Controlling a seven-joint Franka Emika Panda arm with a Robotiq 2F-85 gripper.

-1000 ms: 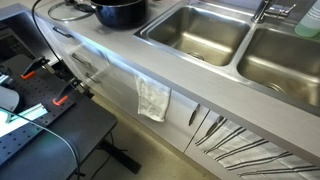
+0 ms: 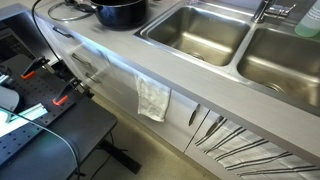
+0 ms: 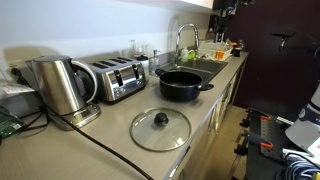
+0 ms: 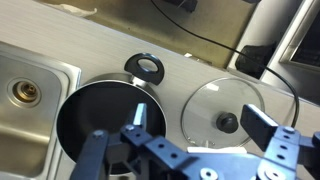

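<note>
In the wrist view my gripper is open, its dark fingers set wide apart with nothing between them. Beneath it stands a black pot [image 4: 108,118] with a looped handle, partly covered by the gripper. A round glass lid [image 4: 202,105] with a black knob lies beside the pot. Exterior view 2 also shows the pot [image 3: 180,86] on the counter, with the lid [image 3: 160,128] flat in front of it. In exterior view 1 the pot [image 2: 120,14] is cut off at the top edge.
A double sink [image 2: 200,35] adjoins the pot's side of the counter. A toaster [image 3: 122,80] and steel kettle [image 3: 68,88] line the wall. Towels [image 2: 153,98] hang on the cabinet fronts. A dark cable [image 3: 95,142] crosses the counter; another spans the wrist view.
</note>
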